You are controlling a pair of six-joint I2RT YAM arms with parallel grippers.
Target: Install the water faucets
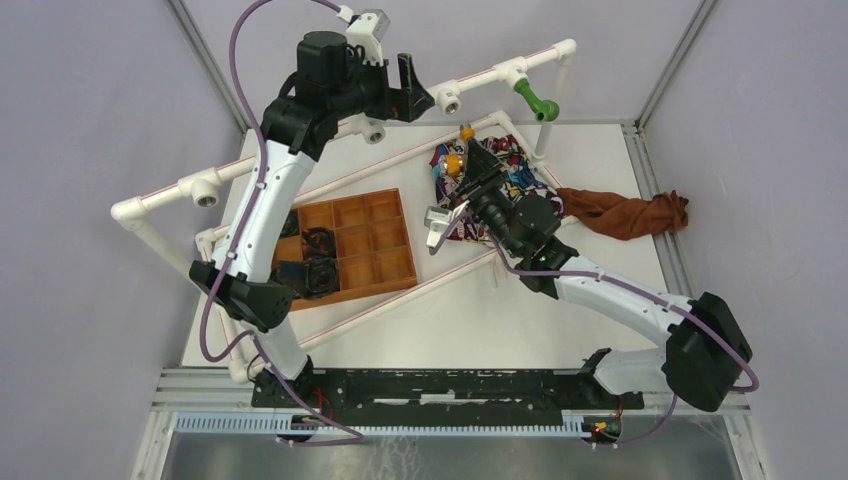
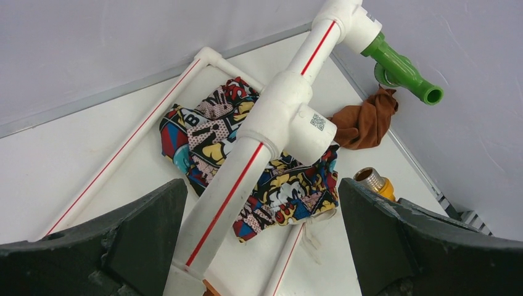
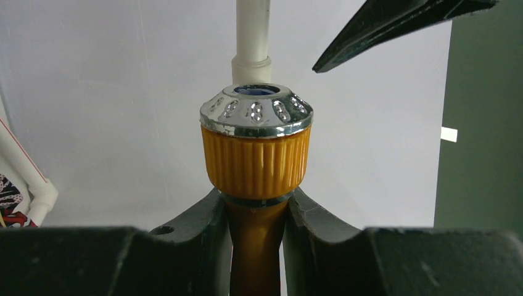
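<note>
My right gripper (image 1: 470,160) is shut on an orange faucet (image 3: 256,163) with a chrome collar, held below the upper white pipe rail. My left gripper (image 1: 408,92) stands open over that rail, its fingers either side of the pipe (image 2: 228,197) in the left wrist view. A white tee with a socket (image 2: 311,132) lies just beyond those fingers. A green faucet (image 2: 401,68) is fitted in the tee at the rail's right end. Other empty tees (image 1: 205,190) sit along the rail to the left.
An orange compartment box (image 1: 375,240) with dark items lies on the white board, beside a patterned cloth (image 1: 520,190) and a brown cloth (image 1: 625,212). The lower pipe frame (image 1: 370,310) runs around them. The board's lower right is clear.
</note>
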